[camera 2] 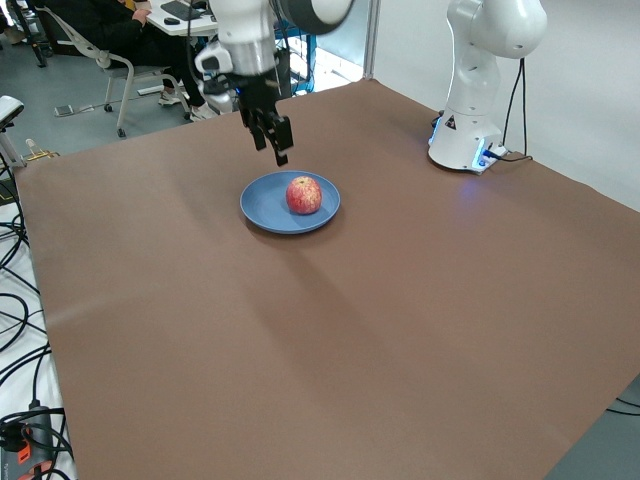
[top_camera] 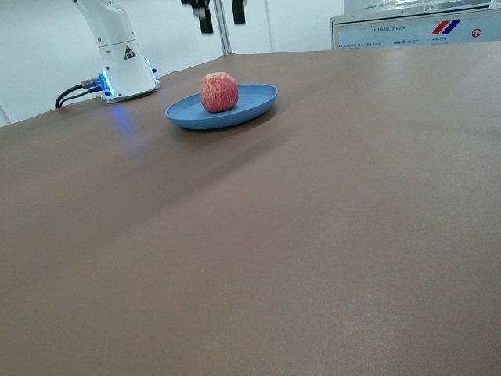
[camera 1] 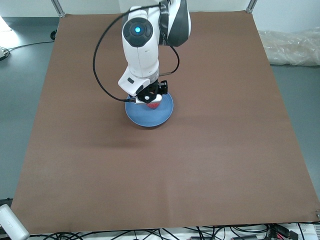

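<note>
A red apple (top_camera: 219,92) (camera 2: 304,195) rests on a round blue plate (camera 1: 149,116) (top_camera: 258,98) (camera 2: 262,208) on the brown table. My gripper (top_camera: 223,25) (camera 2: 272,150) hangs above the plate, over and near the apple, not touching it; in the top view its two black fingertips stand apart with nothing between them. In the left view my wrist hides most of the apple.
The brown table (camera 1: 165,175) (camera 2: 340,370) is otherwise clear. My white arm base (camera 2: 470,135) stands at an edge. Cables (camera 1: 210,232) run along the front. A person (camera 2: 120,30) sits beyond the table in the right view.
</note>
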